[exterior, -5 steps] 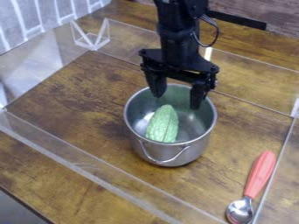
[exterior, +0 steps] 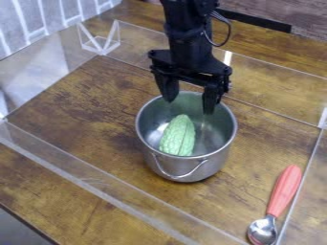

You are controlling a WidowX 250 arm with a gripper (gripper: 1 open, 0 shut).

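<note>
My black gripper (exterior: 189, 94) hangs over the back rim of a metal pot (exterior: 201, 161), its two fingers apart and open, with nothing seen between them. Inside the pot lies a pale green, ridged oblong vegetable (exterior: 177, 136), below the fingers and apart from them.
An ice-cream scoop with a pink handle (exterior: 286, 185) lies at the lower right. Clear plastic barriers (exterior: 115, 182) border the wooden work surface (exterior: 79, 115). The surface left of the pot is bare.
My gripper has moved slightly left and a little up over the pot. The pot, vegetable and scoop look nearly unchanged.
</note>
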